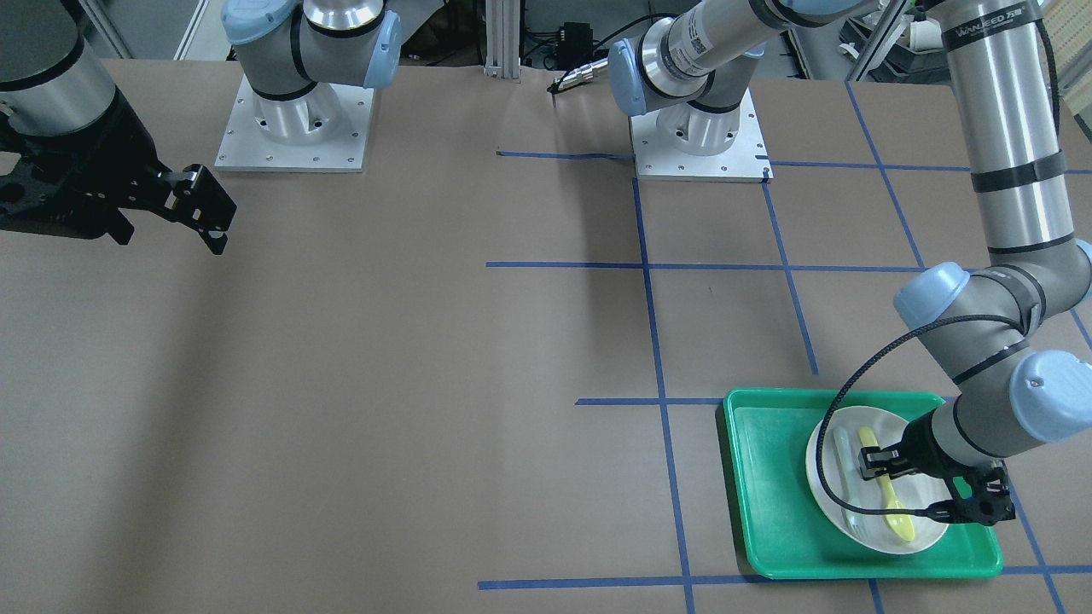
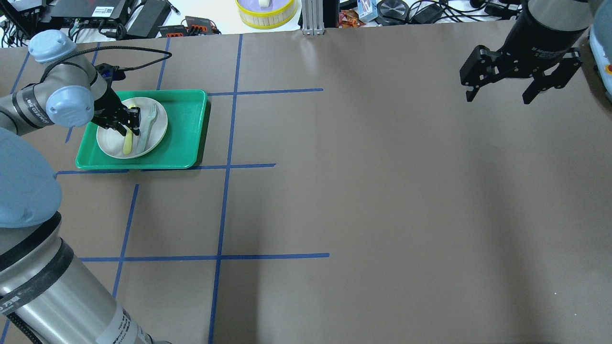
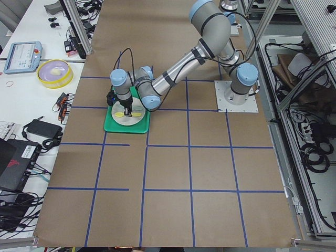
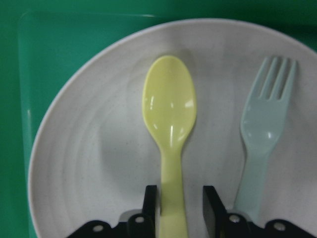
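Observation:
A white plate [image 4: 99,139] lies in a green tray [image 1: 763,481], holding a yellow spoon [image 4: 169,109] and a pale blue fork [image 4: 265,109], side by side. In the left wrist view my gripper stands open low over the plate, one black finger on each side of the spoon's handle, the right one between spoon and fork. In the front view the gripper [image 1: 873,466] is over the spoon.
Another black gripper [image 2: 516,74] is idle on the far side of the table, and more arm bases stand along the edge. The middle of the table [image 1: 430,389] is clear, marked with blue tape lines.

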